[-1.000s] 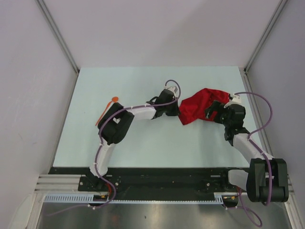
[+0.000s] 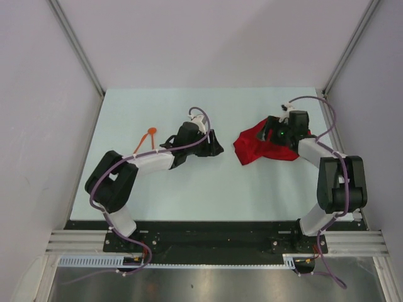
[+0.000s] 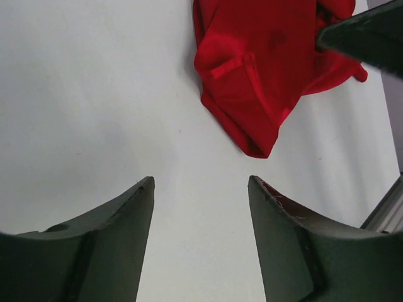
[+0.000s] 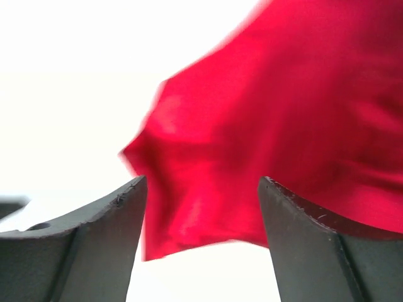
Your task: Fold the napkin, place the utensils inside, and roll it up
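A red napkin (image 2: 248,151) lies creased on the right half of the white table, with a flap toward the middle. My left gripper stands open with nothing between its fingers, short of the napkin's near corner. My right gripper is open above the napkin (image 4: 214,126), which looks blurred in the right wrist view. Two orange utensils (image 2: 152,132) lie at the left of the table, partly behind the left arm in the top view.
The table (image 2: 164,195) is clear in front and at the middle back. White walls and metal rails border it at the sides and back.
My left gripper has drawn back leftward from the napkin. My right gripper has moved left over the napkin.
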